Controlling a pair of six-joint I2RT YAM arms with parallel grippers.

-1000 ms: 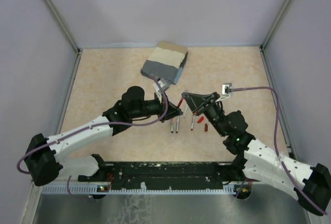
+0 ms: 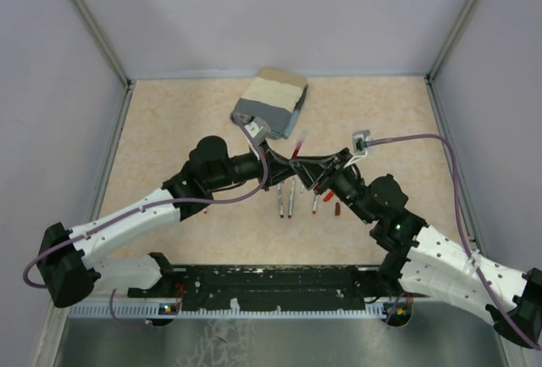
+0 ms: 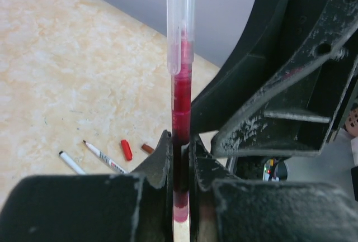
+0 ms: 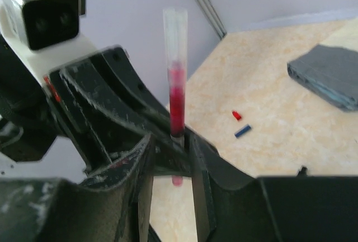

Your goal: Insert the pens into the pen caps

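Note:
A pink-red pen (image 3: 181,102) stands upright in the left wrist view, with a clear pen cap (image 3: 180,13) over its upper end. My left gripper is shut on the pen's lower part. In the right wrist view, the clear cap rises above the fingers of my right gripper, which are parted in a narrow opening around the pen's line. From the left wrist view, the right gripper's finger lies to the right of the pen, below the cap. Whether it touches the pen I cannot tell.
White pens (image 2: 292,197) lie on the table under the arms. Nearby are a red cap (image 2: 329,197) and a brown cap (image 2: 338,208). Another red cap (image 4: 237,115) and a blue cap (image 4: 243,131) lie farther left. A folded cloth (image 2: 271,104) sits at the back.
The right gripper was at the clear cap; its fingers have moved down the pen. The cap stays on the pen.

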